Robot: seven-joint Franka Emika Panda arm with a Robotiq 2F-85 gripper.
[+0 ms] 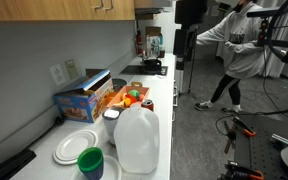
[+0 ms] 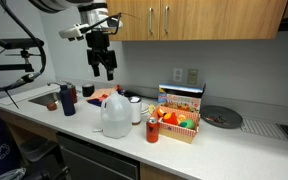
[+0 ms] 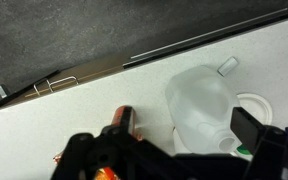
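My gripper is open above the counter, with its two dark fingers wide apart and nothing held between them. In the first exterior view the gripper [image 1: 187, 42] hangs high over the counter's edge. A translucent white jug [image 3: 199, 98] stands below it, toward the right finger in the wrist view. The jug [image 2: 115, 118] is upright near the counter's front edge, clear of the gripper. A red can [image 2: 152, 129] is close by, and an orange basket [image 2: 181, 132] holding colourful produce sits behind the can.
White plates [image 1: 75, 146] and a green cup [image 1: 90, 161] occupy the near end of the counter. A blue box [image 1: 82, 105] stands by the wall. Beyond the basket lies a dark pan [image 2: 221, 116], with bare counter [image 2: 229, 150] in front.
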